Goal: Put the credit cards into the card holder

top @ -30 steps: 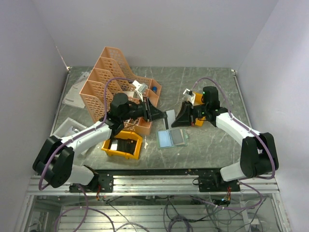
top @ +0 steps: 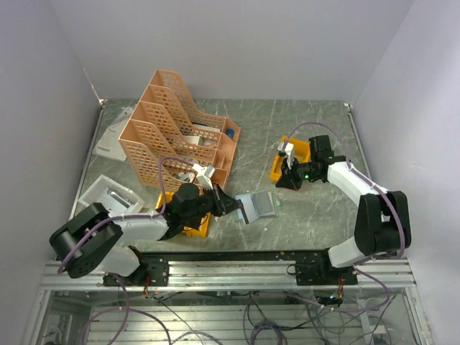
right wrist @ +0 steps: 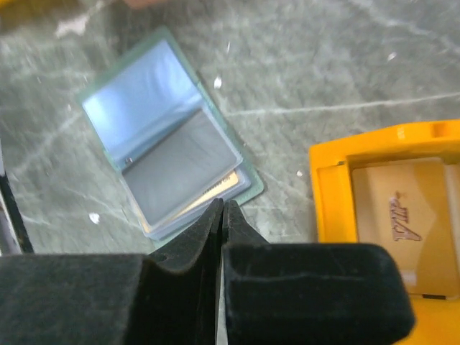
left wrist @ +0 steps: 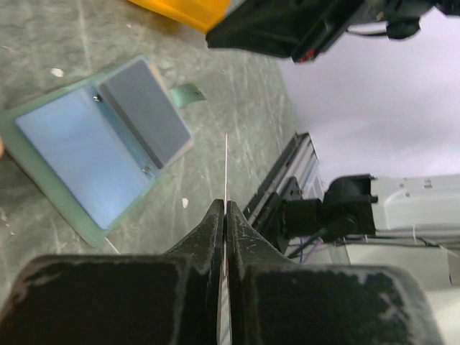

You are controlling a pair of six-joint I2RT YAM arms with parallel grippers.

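The pale green card holder (top: 270,213) lies open on the table, its blue-white side (left wrist: 77,140) and grey pocket side (right wrist: 183,169) both showing. A tan strip (right wrist: 217,188) peeks out of the grey pocket side. My left gripper (top: 238,204) is shut on a white card (top: 249,208), which stands over the holder's left part in the top view. Edge-on, that card (left wrist: 226,171) shows as a thin line rising from the left fingertips. My right gripper is shut, nothing visible between its fingertips, beyond the holder to the right.
A yellow box (right wrist: 336,205) with a tan, printed item inside stands under the right arm. Another yellow box (top: 203,228) is partly hidden by the left arm. The tan mesh organizer (top: 151,122) fills the back left. Bare table (top: 316,215) lies right of the holder.
The left gripper has brought the white card toward the front, over the holder. My right gripper, earlier close to the card, has moved away to the right.
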